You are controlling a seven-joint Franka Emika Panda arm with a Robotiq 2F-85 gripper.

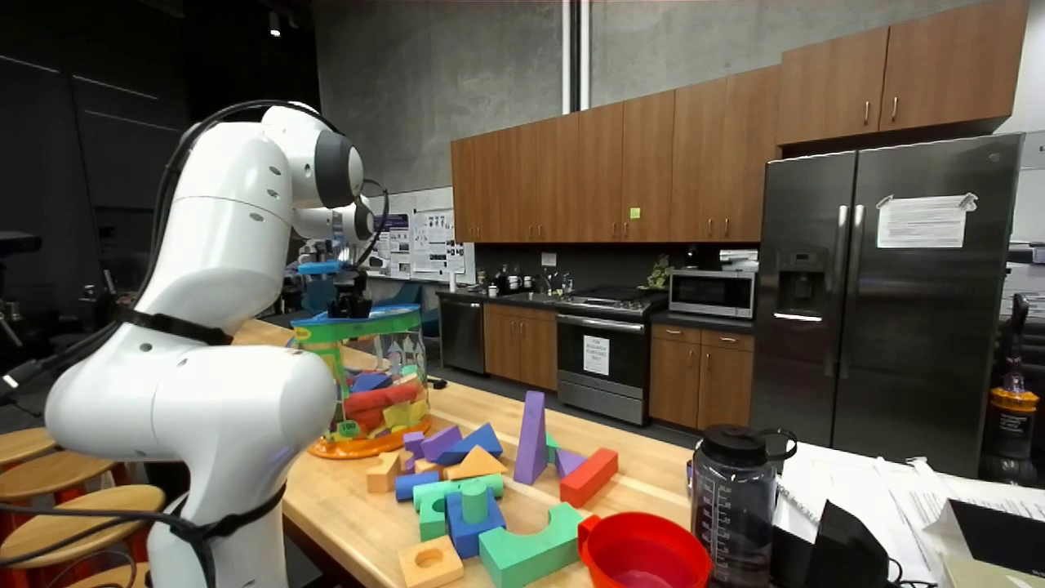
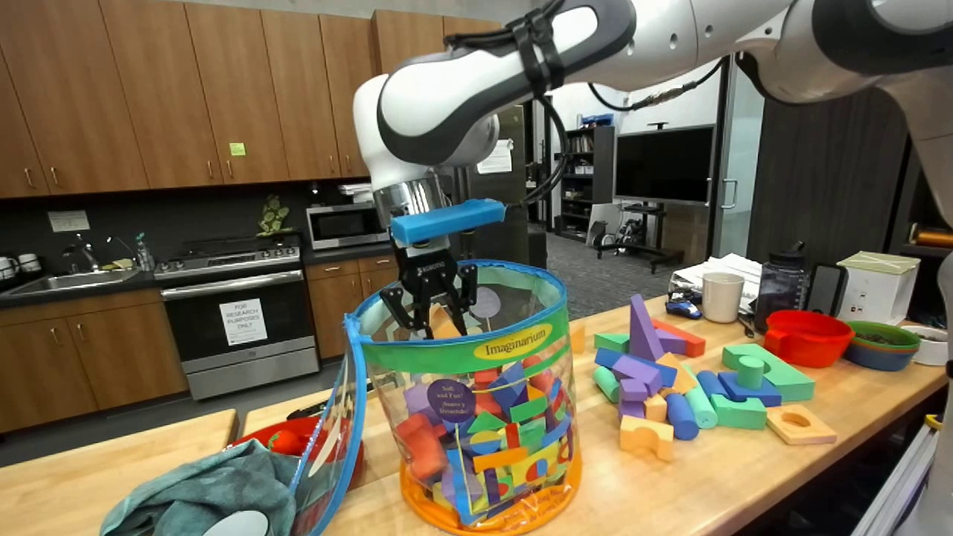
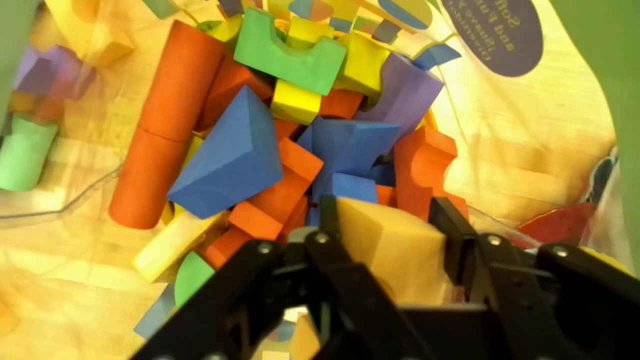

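Observation:
My gripper is shut on a light orange block, which sits between both fingers in the wrist view. In exterior view 2 the same block shows at the mouth of a clear round bag with a green band and blue rim. Below it, inside the bag, lies a heap of coloured blocks: a blue wedge, red-orange cylinders, a green arch and several others. From exterior view 1, the gripper is over the bag's rim and the held block cannot be made out.
Loose blocks lie spread on the table beside the bag, among them a tall purple wedge and a green arch. A red cup and a dark bottle stand nearby. The bag's lid hangs open above a teal cloth.

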